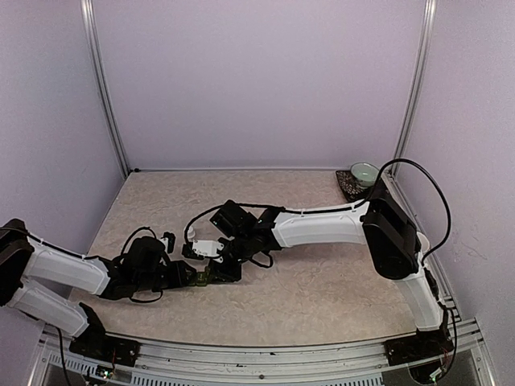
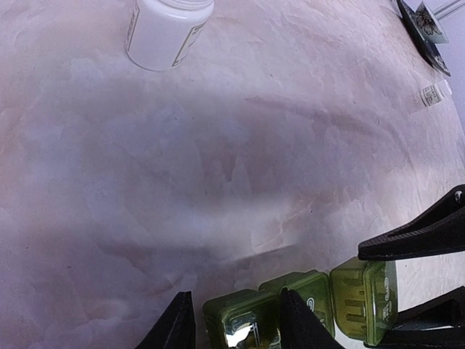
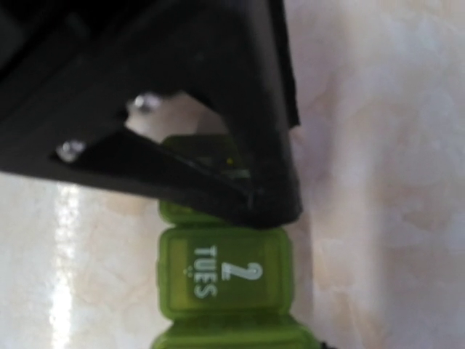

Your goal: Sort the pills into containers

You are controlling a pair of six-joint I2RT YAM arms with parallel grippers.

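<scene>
A green pill organizer (image 3: 225,273) lies on the table with several compartments, one lid marked "2 TUES". My left gripper (image 1: 187,275) is at its left end; in the left wrist view its two fingertips (image 2: 182,320) stand apart at the near compartments. My right gripper (image 1: 217,269) is at the other end, its fingers on either side of an upright green compartment or lid (image 2: 356,298), shut on it. In the right wrist view the black gripper covers part of the organizer. A white pill bottle (image 2: 167,33) stands behind the organizer.
A dark tray (image 1: 348,185) with a pale green bowl (image 1: 364,173) sits at the back right. A small labelled bottle or cap (image 2: 434,93) is far right in the left wrist view. The front right of the table is clear.
</scene>
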